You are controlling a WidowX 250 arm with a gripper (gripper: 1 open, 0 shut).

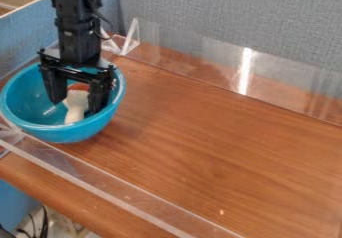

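Observation:
A blue bowl (54,129) sits at the left end of the wooden table. Inside it lies a pale cream object (76,106) with an orange-red part behind it, partly hidden by the arm. My black gripper (76,90) is lowered into the bowl's upper part, its fingers open on either side, above and around that object. Whether the fingertips touch it cannot be told.
The wooden tabletop (221,152) is bare to the right. Clear plastic edging runs along its front and back, with a grey textured wall behind. A wooden box stands at the top left, and cables hang at the lower left.

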